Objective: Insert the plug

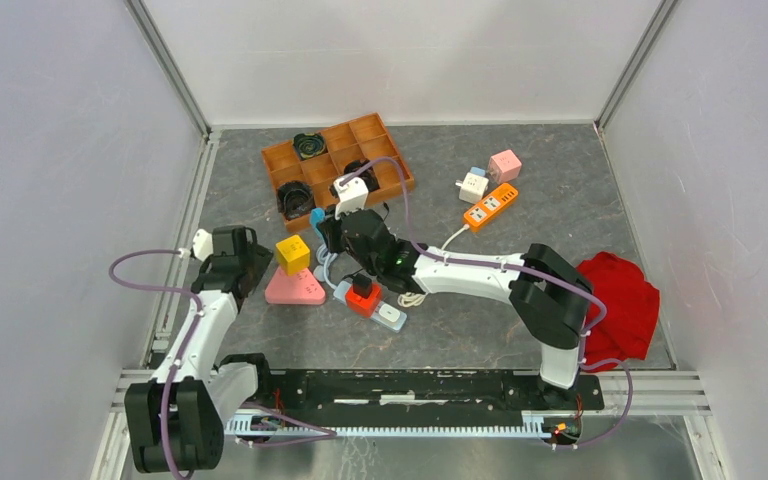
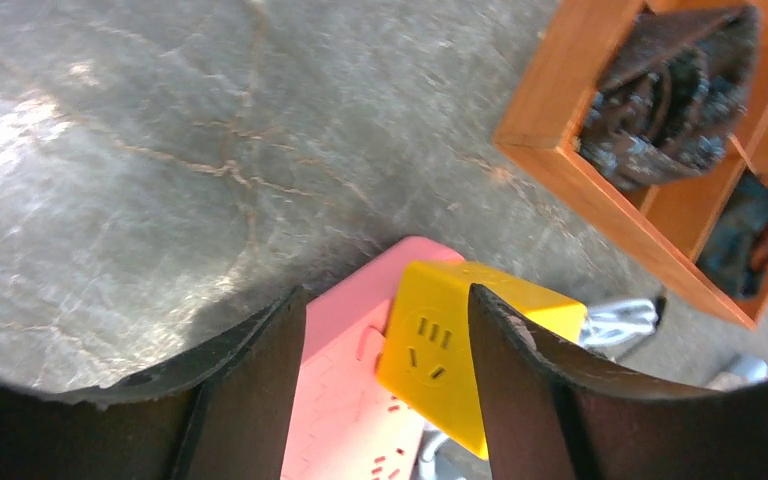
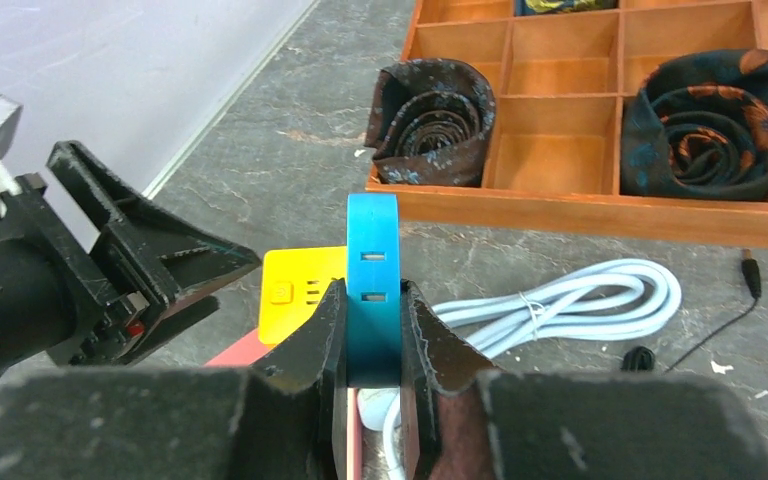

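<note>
A blue plug (image 3: 372, 240) is held upright between the fingertips of my right gripper, which is shut on it. Below it, to the front left, a yellow cube with sockets (image 2: 430, 340) rests on a pink triangular power strip (image 2: 345, 430). My left gripper hovers above the left side of the pink strip and yellow cube, its fingers apart, with nothing seen between their tips but those things farther below.
A wooden compartment tray (image 1: 370, 130) with rolled cloths stands behind. A red-and-grey socket cluster (image 1: 363, 302), coiled cables, an orange strip (image 1: 490, 205) and a red cloth (image 1: 620, 300) lie around. The back left floor is clear.
</note>
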